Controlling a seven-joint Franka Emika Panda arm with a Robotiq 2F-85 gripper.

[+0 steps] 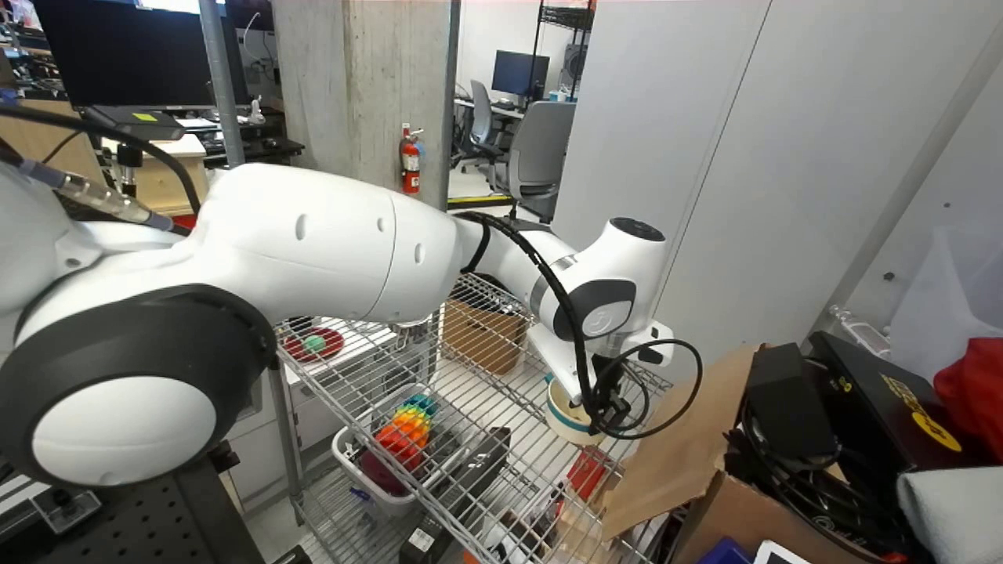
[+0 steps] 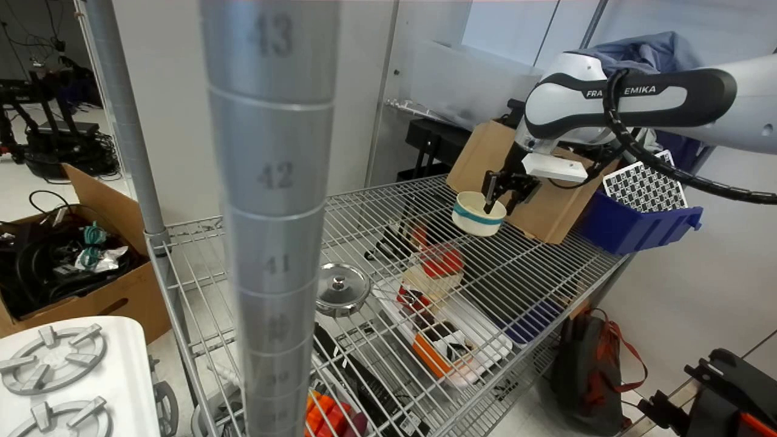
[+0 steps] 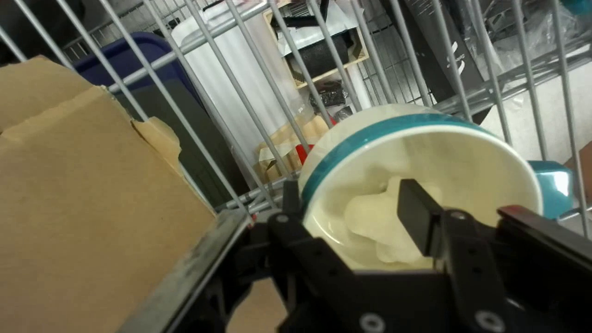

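A cream pot with a teal band stands on the wire shelf. In the wrist view its teal handle points right, and a pale irregular piece lies inside it. My gripper is part open and lowered over the pot's near left wall. One finger is just outside the rim, while the other finger reaches over the inside. A gap shows between the inner finger and the wall. The fingertips are partly hidden in exterior view 1.
A cardboard box flap rises close beside the gripper. A round metal lid lies farther along the shelf. Bins with assorted items, including a rainbow-coloured object, show beneath the wires. Wire surface between lid and pot is clear.
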